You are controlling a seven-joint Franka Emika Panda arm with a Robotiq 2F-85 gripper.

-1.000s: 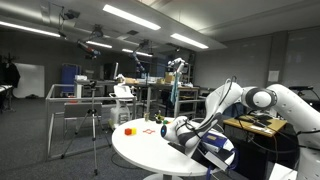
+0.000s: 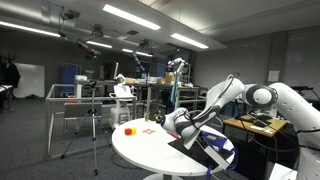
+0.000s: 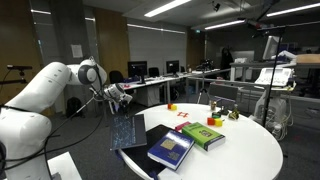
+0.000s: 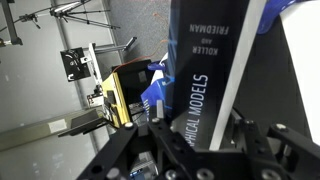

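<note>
A thick dark book (image 4: 207, 70) fills the middle of the wrist view, its spine lettered "Koller and Friedman" and "…phical Models". My gripper is shut on it, with black fingers at the lower end of the visible spine. In exterior view 2 the grey-dark book (image 3: 126, 132) hangs upright below my gripper (image 3: 117, 103), beside the near-left part of the round white table. Whether its lower edge touches anything is hard to tell. My gripper (image 2: 184, 126) looks small in exterior view 1.
On the white table (image 3: 235, 160) lie a blue book (image 3: 171, 149) and a green book (image 3: 201, 137), close to the held one. Small coloured objects (image 3: 215, 118) stand farther back. The table's right side is clear.
In exterior view 1 the arm's elbow and forearm have shifted somewhat up. The items on the table's far side look unmoved.
</note>
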